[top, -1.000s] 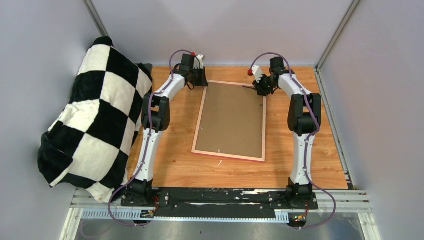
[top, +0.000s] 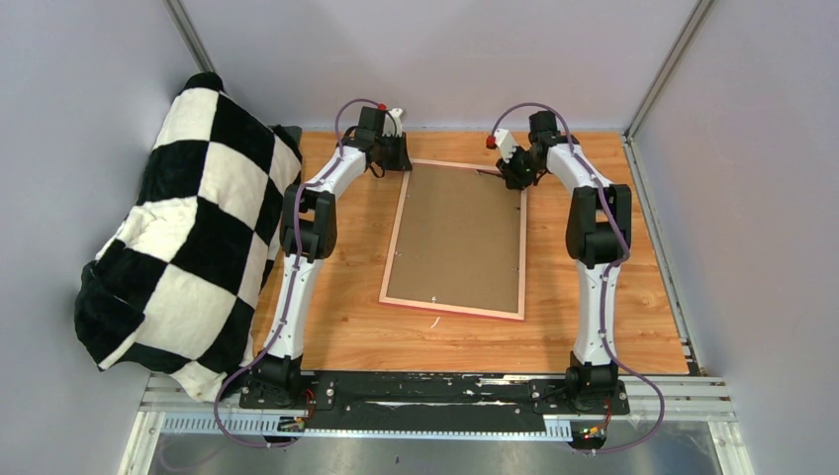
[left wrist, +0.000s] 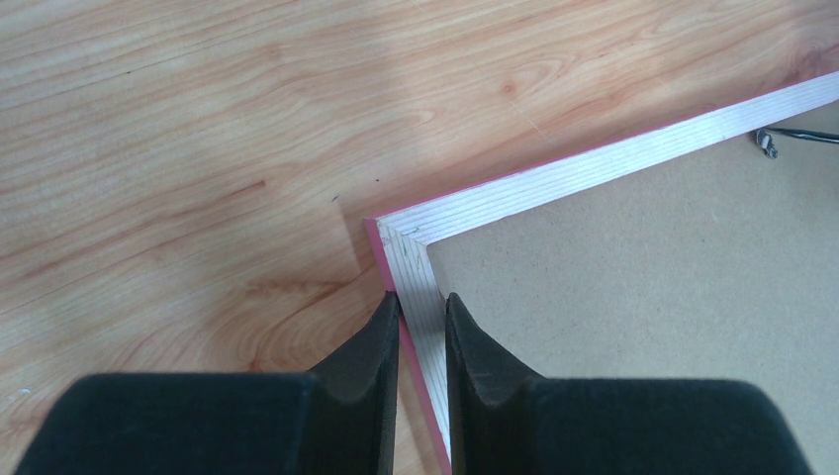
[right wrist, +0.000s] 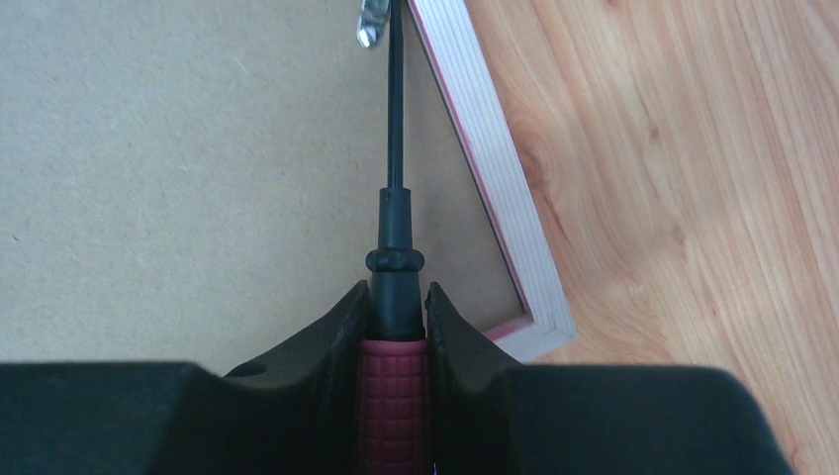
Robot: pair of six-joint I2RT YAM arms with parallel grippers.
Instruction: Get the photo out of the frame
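The photo frame lies back side up on the wood table, its wooden border around a brown backing board with small metal tabs. My left gripper is shut on the border at the back-left corner. My right gripper is shut on a screwdriver with a maroon handle and dark shaft, which points along the back border to a metal tab at its inner edge. Whether the tip touches the tab is hard to tell. The photo is not visible.
A black-and-white checkered cushion fills the left side beside the table. Bare table shows right of and in front of the frame. Walls stand at the back and sides.
The right arm has shifted very slightly in the top view; the left arm and the frame look unmoved.
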